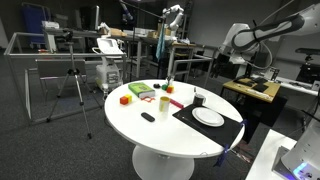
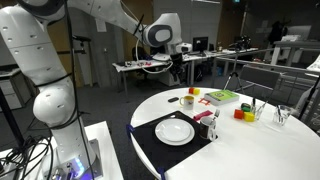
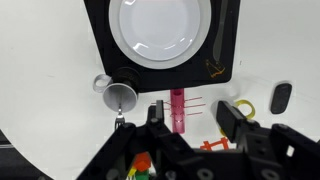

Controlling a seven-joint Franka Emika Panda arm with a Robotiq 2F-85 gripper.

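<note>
My gripper stands open, its two dark fingers apart and nothing held between them. It hangs well above the table in exterior view 1. A pink-red stick-like thing (image 3: 178, 110) lies on the table, seen through the gap between the fingers but far below them. The white plate (image 3: 160, 25) rests on a black mat (image 2: 149, 135). On a corner of the mat stands a dark mug (image 3: 120, 97) with a light inside and a fork in it. A knife-like utensil (image 3: 221, 30) lies on the mat beside the plate.
A yellow mug (image 1: 164, 103) and a small dark object (image 1: 148, 117) are on the round white table (image 1: 150, 135). Coloured blocks (image 1: 126, 100) and a green box (image 1: 140, 88) sit toward its far side. Much of the table's left front is bare.
</note>
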